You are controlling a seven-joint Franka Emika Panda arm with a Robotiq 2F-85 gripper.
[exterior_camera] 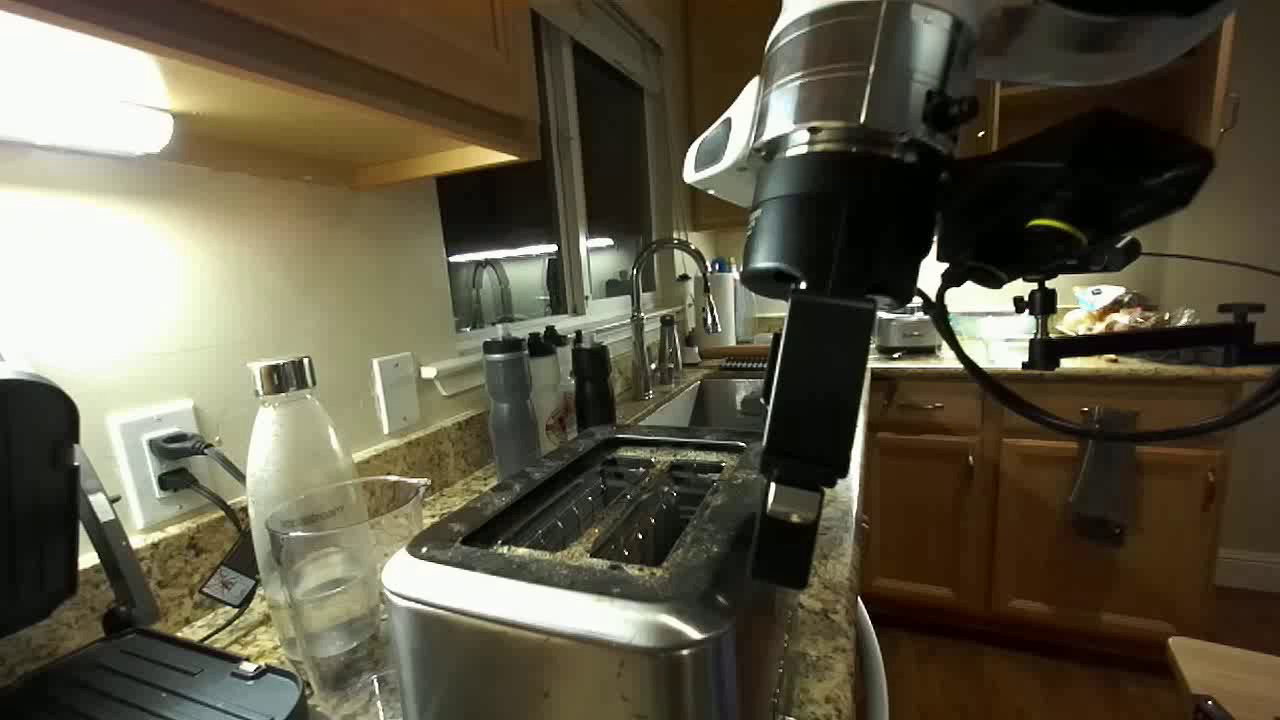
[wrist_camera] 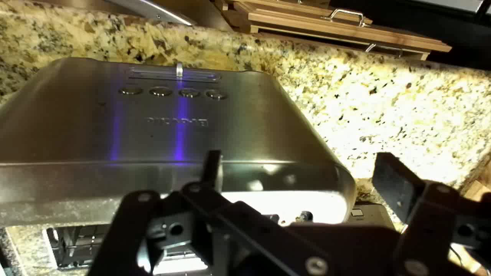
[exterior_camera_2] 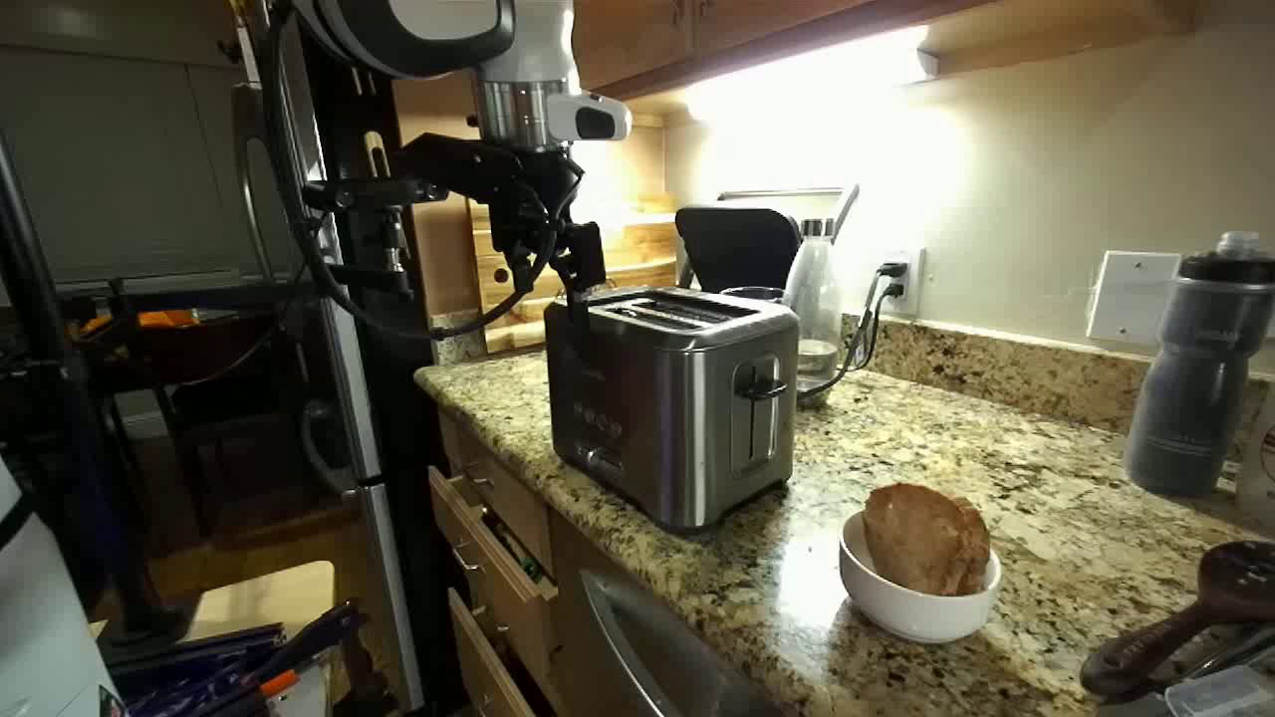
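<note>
A brushed-steel toaster (exterior_camera_2: pixel 669 406) stands on the granite counter, its two top slots (exterior_camera: pixel 612 510) showing no bread. My gripper is open, its fingers (wrist_camera: pixel 396 186) wide apart with nothing between them. In the wrist view the fingers span a corner of the toaster's top edge, and the buttoned front lies beyond. From the second exterior view, the gripper (exterior_camera_2: pixel 582 287) hangs at the far corner of the toaster; whether it touches cannot be told. Brown bread slices (exterior_camera_2: pixel 920 538) stand in a white bowl (exterior_camera_2: pixel 914 615) on the counter.
A clear bottle (exterior_camera: pixel 298 450) and a glass jug (exterior_camera: pixel 342 564) stand close behind the toaster, near plugged-in cords. An open black appliance (exterior_camera: pixel 132 678) is beside them. Open drawers (exterior_camera_2: pixel 496 538) jut out below the counter. Bare granite (exterior_camera_2: pixel 765 586) lies between toaster and bowl.
</note>
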